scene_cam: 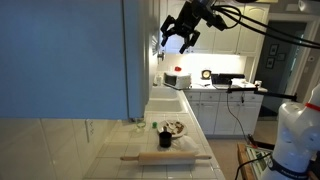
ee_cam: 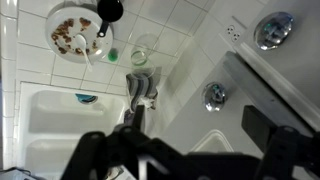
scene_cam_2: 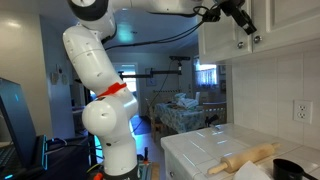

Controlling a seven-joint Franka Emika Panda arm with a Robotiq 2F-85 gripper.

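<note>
My gripper (scene_cam: 174, 43) is raised high, near the upper cabinet door (scene_cam: 134, 60) at the left. In the wrist view its two dark fingers (ee_cam: 136, 120) stand wide apart, with nothing held between them. A round metal knob (ee_cam: 213, 96) on a grey cabinet door shows ahead of that gap, apart from the fingers. Another knob (ee_cam: 272, 30) sits farther up and right. From the second exterior side, the gripper (scene_cam_2: 248, 24) hangs in front of the white cabinet doors (scene_cam_2: 285, 35), close to their knobs; contact cannot be told there.
Below on the tiled counter lie a rolling pin (scene_cam: 166, 158), a black pot (scene_cam: 165, 139) and a plate with brown bits (ee_cam: 72, 32). A white sink (ee_cam: 62, 120) is set into the counter. A toaster oven (scene_cam: 177, 81) stands farther back. Open air surrounds the arm under the cabinets.
</note>
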